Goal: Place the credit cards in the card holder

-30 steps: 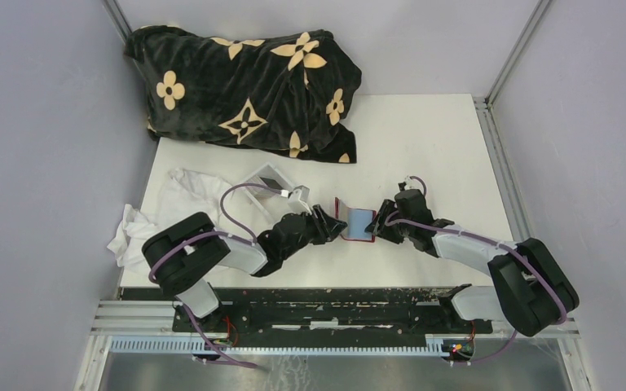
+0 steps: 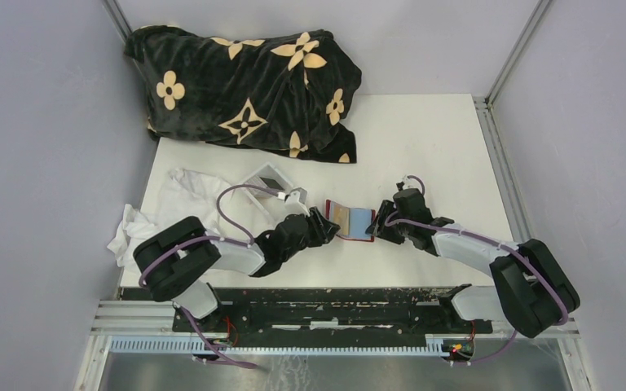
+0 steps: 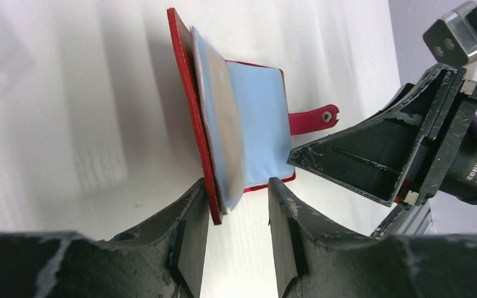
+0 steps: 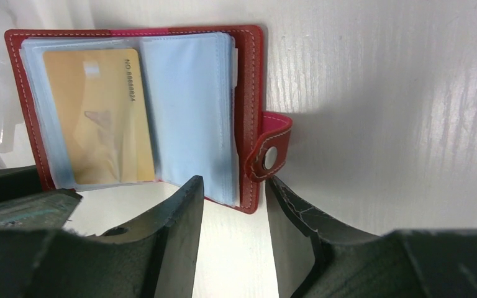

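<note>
The red card holder (image 4: 248,81) lies spread on the table with pale blue sleeves (image 4: 186,105); a gold card (image 4: 96,118) shows in the left sleeve, and a snap strap sticks out at the right. In the left wrist view the holder's near flap (image 3: 202,118) is tilted up beside the fingers. My left gripper is open at that flap's lower end. My right gripper is part open at the holder's front right edge, by the strap.
A white tray (image 2: 257,179) with dark cards stands behind the left arm. A white cloth (image 2: 183,191) lies at left, a dark patterned blanket (image 2: 240,85) at the back. The back right of the table is clear.
The holder's left flap has lowered from nearly upright to more open, showing the gold card. My left gripper has moved slightly left; the right arm is nearly unchanged.
</note>
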